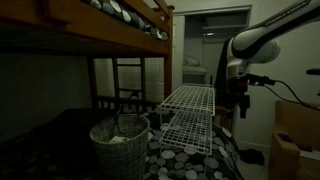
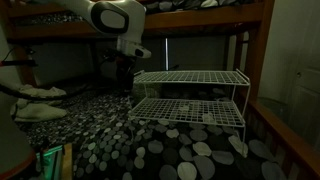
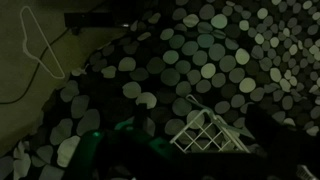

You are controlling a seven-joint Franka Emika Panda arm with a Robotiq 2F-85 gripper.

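A white two-tier wire rack (image 1: pixel 188 98) stands on a dark bedspread with grey and white dots. Both of its shelves look empty in the second exterior view, where the upper shelf (image 2: pixel 195 77) spans the middle. Right of the rack in the first exterior view, my gripper (image 1: pixel 239 108) points down, apart from the rack. In the wrist view the gripper is open along the dark lower edge, and a corner of white wire grid (image 3: pixel 208 134) shows between its fingers, apparently below them. Nothing appears held.
A light woven basket (image 1: pixel 120 152) sits left of the rack, its contents unclear. The wooden bunk rail (image 1: pixel 135 18) overhangs the bed. On the floor lies a white hanger (image 3: pixel 40 45). Dotted bedspread (image 3: pixel 200 70) lies bare beside the rack.
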